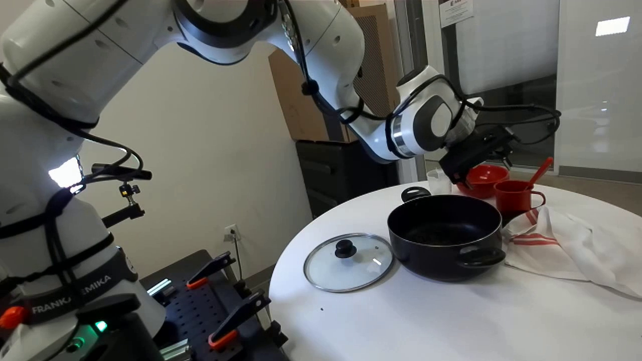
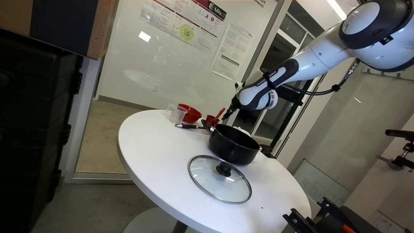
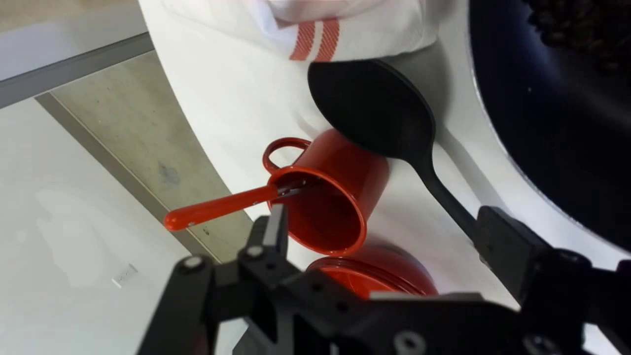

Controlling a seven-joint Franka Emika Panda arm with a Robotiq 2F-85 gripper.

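Observation:
My gripper is open in the wrist view, with nothing held between its fingers. Its right finger (image 3: 503, 248) covers part of the handle of a black spoon. Between the fingers and beyond them stand a red mug (image 3: 355, 165) holding a red-handled utensil (image 3: 222, 207) and a red bowl (image 3: 408, 266). In exterior view 1 the gripper is tilted above the far side of the black pot (image 1: 445, 258), near the bowl (image 1: 486, 180) and mug (image 1: 512, 197). Dark beans (image 3: 582, 29) show inside the pot in the wrist view.
A glass lid (image 1: 337, 274) lies on the white table (image 1: 337, 325), beside the pot. A white towel with red stripes (image 1: 578, 246) is on the pot's other side. Behind the pot stands a clear cup (image 1: 439, 182). The near part of the table is clear.

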